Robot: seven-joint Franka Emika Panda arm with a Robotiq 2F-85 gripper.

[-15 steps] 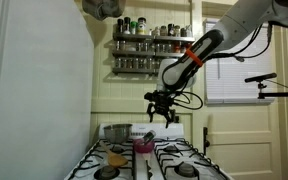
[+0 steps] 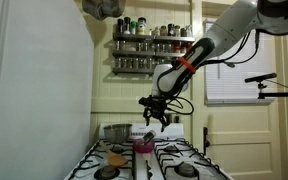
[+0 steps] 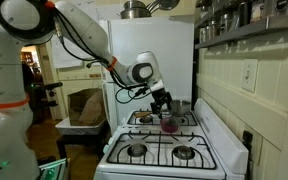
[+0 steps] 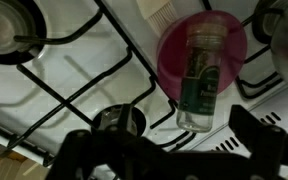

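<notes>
A clear spice jar with a green label (image 4: 201,75) leans in a dark pink bowl (image 4: 171,52), its lower end reaching past the rim in the wrist view. The bowl (image 2: 139,147) stands on the stove in exterior view 1, and the same bowl (image 3: 169,126) shows in exterior view 2. Above it hangs my gripper (image 2: 156,120), pointing down with its fingers apart. Wide-spread dark fingers (image 4: 256,135) flank the jar's near end in the wrist view, and nothing is between them. A visible gap separates gripper and jar in exterior view 1.
Black burner grates (image 3: 134,150) cover the white stove. A large metal pot (image 2: 117,132) stands behind on the left. A pale-bristled brush (image 4: 158,12) lies beside the bowl. Shelves of spice jars (image 2: 150,46) hang on the back wall.
My gripper has come down slightly and a little to the left in exterior view 1. The bowl and jar look unmoved.
</notes>
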